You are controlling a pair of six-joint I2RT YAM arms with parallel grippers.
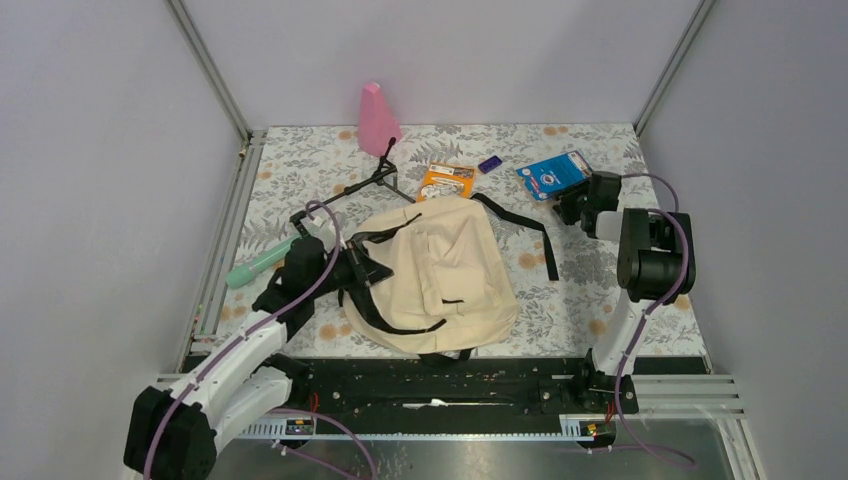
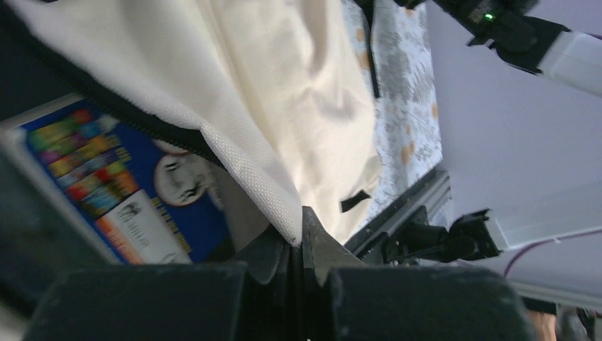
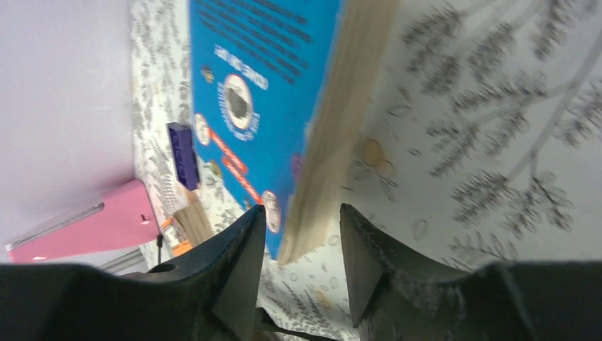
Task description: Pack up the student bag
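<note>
The cream bag (image 1: 460,270) lies open at the front centre. My left gripper (image 1: 360,270) is shut on its zippered edge; in the left wrist view the raised edge (image 2: 255,192) shows a dark interior with a colourful blue printed item (image 2: 106,185). My right gripper stands part open above the near edge of a thick blue book (image 3: 255,85) lying at the back right, with nothing clearly held.
An orange book (image 1: 445,180), a small purple block (image 1: 489,163), a pink case (image 1: 377,120), a black tripod (image 1: 360,185) and a green cylinder (image 1: 255,265) lie around the bag. The right front of the table is clear.
</note>
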